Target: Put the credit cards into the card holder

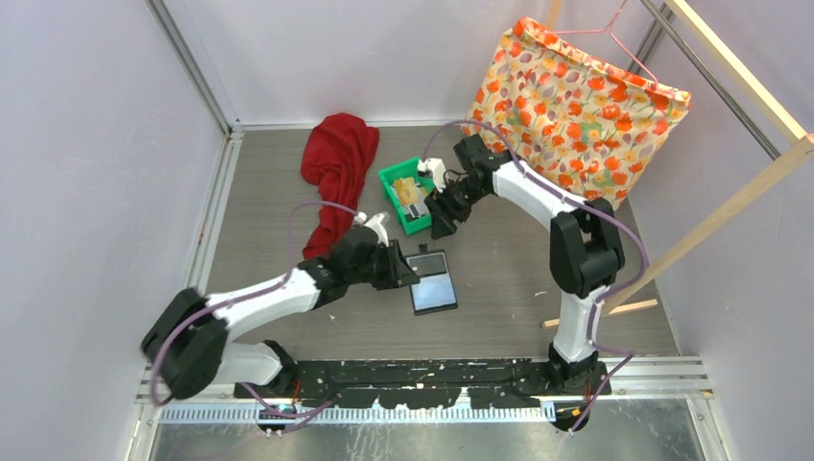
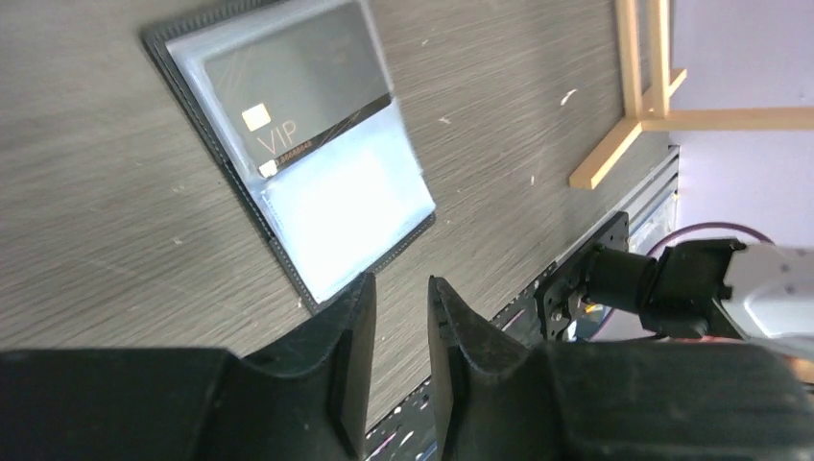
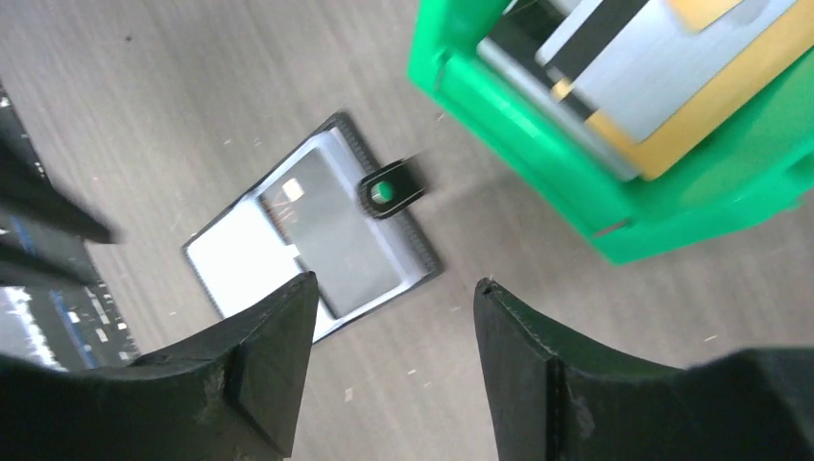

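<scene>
The open card holder [image 1: 435,289] lies flat on the table, black-edged with clear sleeves. A dark card [image 2: 288,82] marked VIP sits in its upper sleeve; the lower sleeve [image 2: 346,202] looks blank. From the holder's far edge sticks a black tab [image 3: 395,186] with a green dot. Other cards [image 3: 662,72] lie inside the green basket [image 3: 518,130]. My left gripper hovers over the holder's near side, fingers parted around nothing. Right of the basket, above the table, my right gripper stands open and empty.
A red cloth [image 1: 338,173] lies at the back left, beside the basket. Flowered fabric [image 1: 576,110] hangs on a wooden rack [image 1: 710,226] at the right. The table between holder and rack is clear.
</scene>
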